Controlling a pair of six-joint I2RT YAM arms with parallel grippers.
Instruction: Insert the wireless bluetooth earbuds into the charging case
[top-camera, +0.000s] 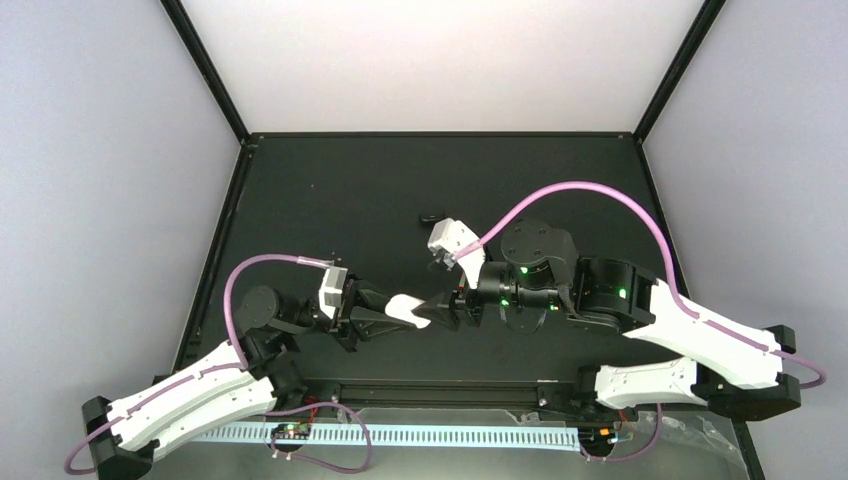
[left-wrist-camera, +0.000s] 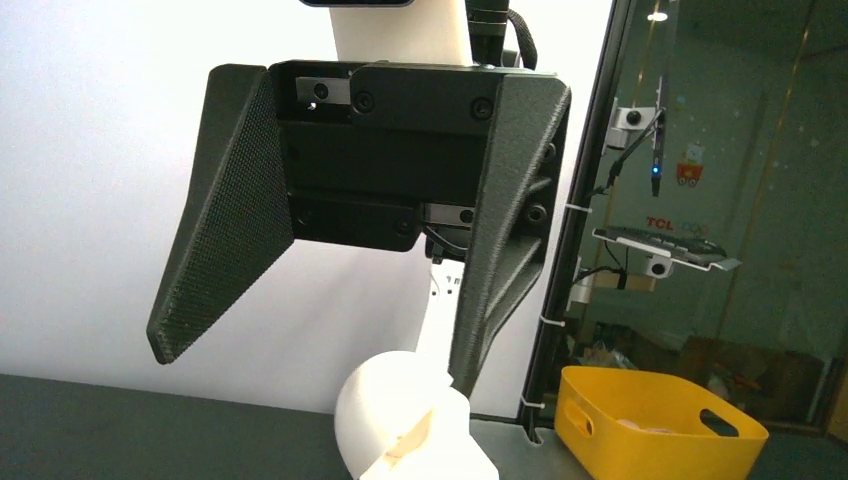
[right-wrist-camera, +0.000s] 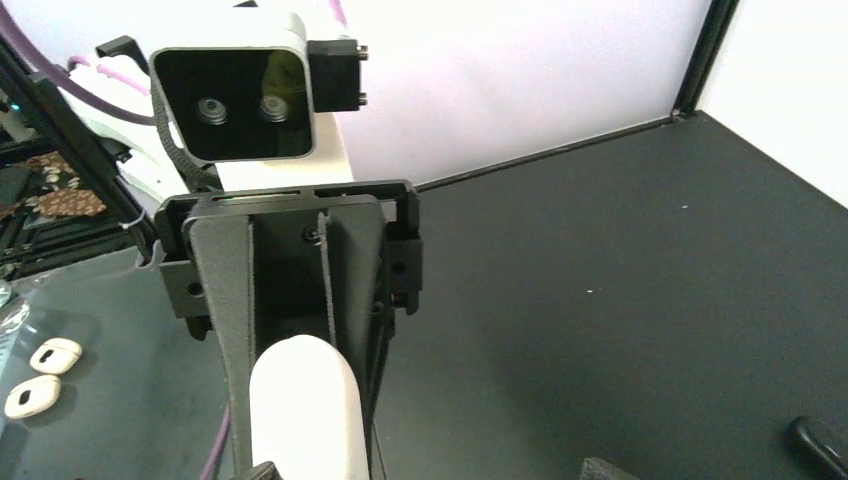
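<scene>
In the top view, my left gripper (top-camera: 397, 306) is shut on the white charging case (top-camera: 404, 308) and holds it above the dark table. The right wrist view shows the smooth, rounded back of the case (right-wrist-camera: 305, 405) between the left fingers (right-wrist-camera: 222, 300). In the left wrist view, my right gripper has its fingers (left-wrist-camera: 225, 215) apart, with nothing visible between them. One fingertip comes up to the case (left-wrist-camera: 385, 405); whether it touches cannot be told. The case's inside is mostly out of sight. No earbud can be clearly made out.
Two small white rounded pieces (right-wrist-camera: 56, 355), each with a dark spot, lie at the left of the right wrist view. A black object (top-camera: 432, 218) lies farther back on the table. A yellow basket (left-wrist-camera: 660, 425) stands outside the workspace. The back of the table is otherwise clear.
</scene>
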